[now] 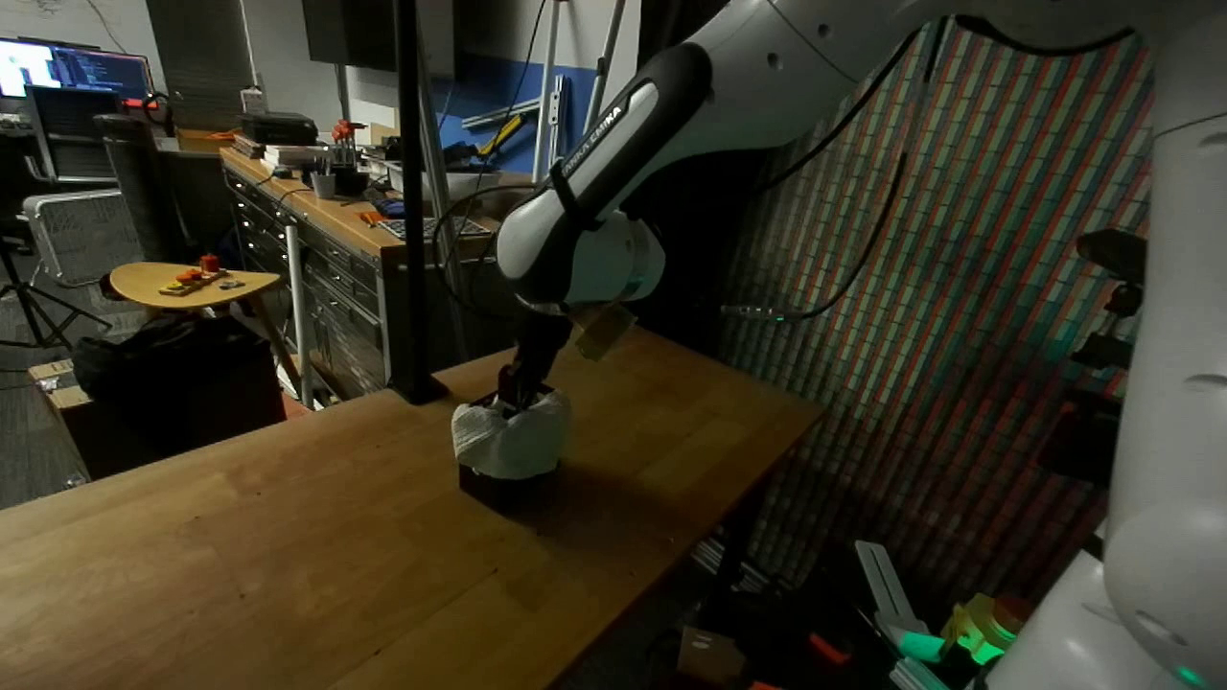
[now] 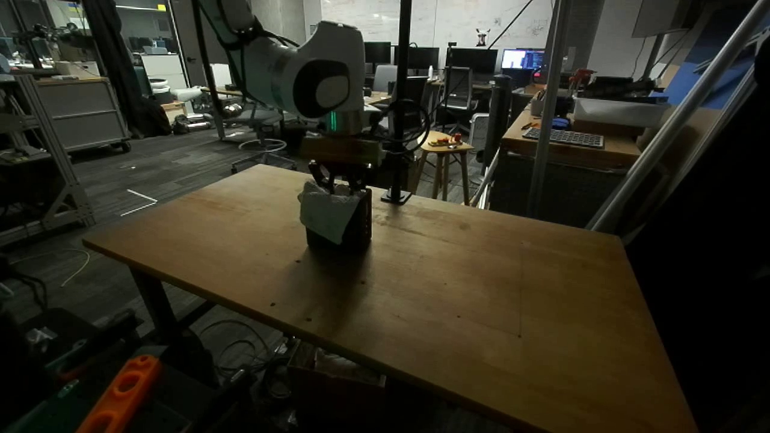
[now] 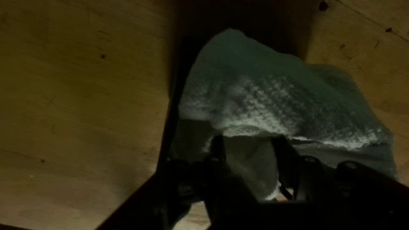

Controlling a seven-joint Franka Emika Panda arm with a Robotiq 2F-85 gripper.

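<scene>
A pale cloth (image 1: pixel 509 439) drapes over a small dark box (image 1: pixel 506 488) standing on the wooden table. Its folds hang down the sides, as the second exterior view shows with the cloth (image 2: pixel 329 211) and the box (image 2: pixel 358 230). My gripper (image 1: pixel 523 395) points down at the top of the box. From the wrist, the gripper has its dark fingers apart, with cloth (image 3: pixel 264 103) visible in front of and below the gap. Whether the fingertips touch the cloth is too dark to tell. Most of the box's inside is hidden by the cloth.
The table (image 2: pixel 462 303) is bare around the box. A black upright post (image 1: pixel 407 230) stands at the table's edge close to the box. Beyond it are a workbench (image 1: pixel 345 218) with tools and a small stool (image 1: pixel 184 287).
</scene>
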